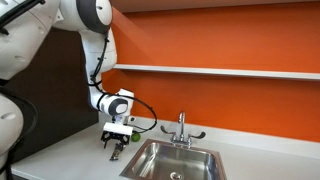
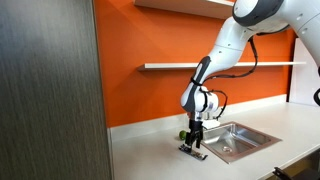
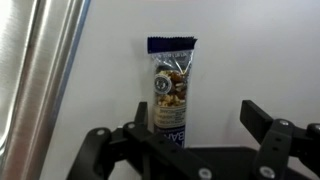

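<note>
A snack bar (image 3: 171,88) in a clear wrapper with dark blue ends lies flat on the white counter, nuts showing through its window. In the wrist view it runs lengthwise between the fingers of my gripper, nearer the left one. My gripper is open, with one finger on each side of the bar and nothing held. From outside, the gripper (image 1: 115,143) points down just over the bar (image 1: 116,154). A green round item (image 2: 183,134), perhaps a fruit, rests on the counter behind the gripper.
A steel sink (image 1: 175,160) is set into the counter right of the bar, its rim close by. The faucet (image 1: 181,126) rises behind it. A white shelf (image 2: 200,66) runs along the orange wall. Left of the bar, the counter (image 2: 135,158) is clear.
</note>
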